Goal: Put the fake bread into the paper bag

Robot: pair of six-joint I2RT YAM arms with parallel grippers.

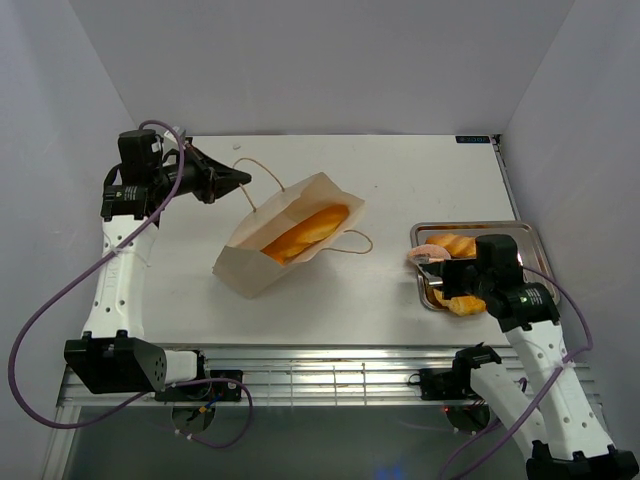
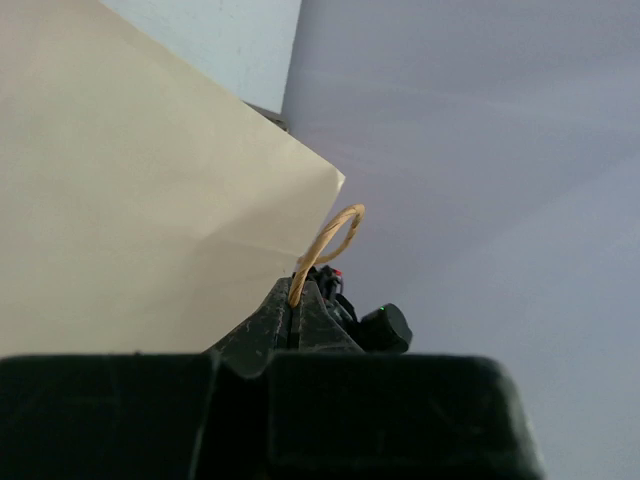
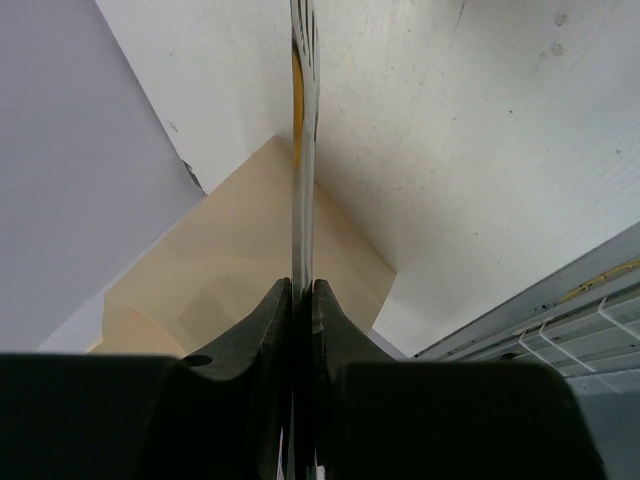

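The paper bag (image 1: 245,268) lies tilted near the table's middle, its mouth showing a long bread loaf (image 1: 307,232) inside. My left gripper (image 1: 246,179) is shut on the bag's twisted handle (image 2: 325,240), which rises from between its fingertips in the left wrist view. Metal tongs (image 3: 303,190) stand out from my right gripper, which is shut on them; they appear edge-on. In the top view this arm is over the tray, beside a pinkish bread roll (image 1: 430,252) at its left rim. Whether the tongs grip the roll, I cannot tell.
The metal tray (image 1: 530,240) on the right holds more bread, including a long loaf (image 1: 455,244) and a golden piece (image 1: 465,305), partly hidden by the right arm. Bare white table (image 1: 400,190) separates bag and tray. A metal rail (image 1: 330,375) runs along the front.
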